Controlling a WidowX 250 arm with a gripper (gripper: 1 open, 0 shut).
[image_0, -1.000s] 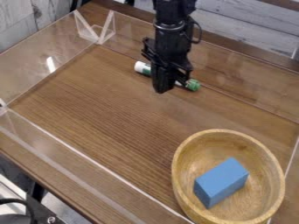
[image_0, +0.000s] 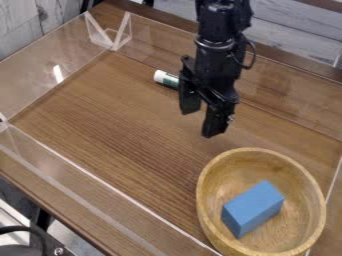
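Observation:
My gripper (image_0: 185, 116) hangs over the middle of the wooden table, its black fingers apart and pointing down, with nothing seen between them. A small white and green object (image_0: 166, 80) lies behind it, to the left, partly hidden by the arm. In the front right stands a wooden bowl (image_0: 211, 186) with a blue block (image_0: 253, 208) inside.
The table (image_0: 94, 140) is clear on the left and in front of the gripper. A clear plastic bracket (image_0: 110, 30) stands at the back left. Raised edges bound the table at left and back.
My gripper has moved right and toward the front, nearer the bowl. It now covers the right part of the white and green object.

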